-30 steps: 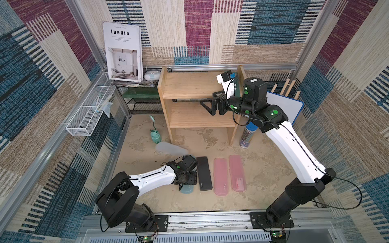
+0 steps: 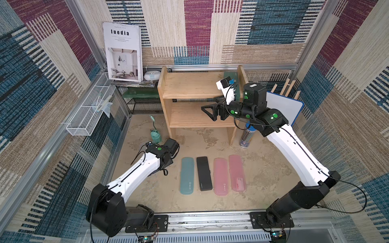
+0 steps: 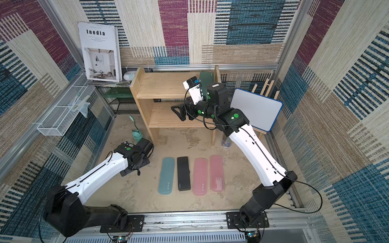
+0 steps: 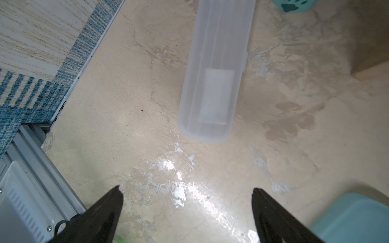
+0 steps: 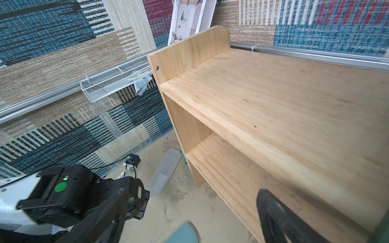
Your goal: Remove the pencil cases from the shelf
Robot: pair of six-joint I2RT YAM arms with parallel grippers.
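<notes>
On the table lie a teal case [image 2: 186, 176], a black case [image 2: 204, 174] and two pink cases [image 2: 220, 177]. Farther left lies a translucent white case [image 4: 214, 73], hidden behind the left arm in the top left view. My left gripper is open near this white case, its fingers apart with bare table between them. Up at the wooden shelf [image 2: 198, 85], my right gripper is open, nothing between its fingers. A dark green upright item [image 3: 205, 79] stands at the right end of the top board, partly hidden by the right arm.
A teal cup with a toothbrush [image 2: 155, 135] stands left of the shelf. Right of it are a blue-lidded jar [image 2: 244, 141] and a whiteboard [image 3: 256, 107]. A wire basket [image 2: 87, 113] hangs on the left. The table's right part is clear.
My left arm has swung left, off the teal case. The white case has turned and shifted left, and is now hidden behind the arm. The right arm has barely moved.
</notes>
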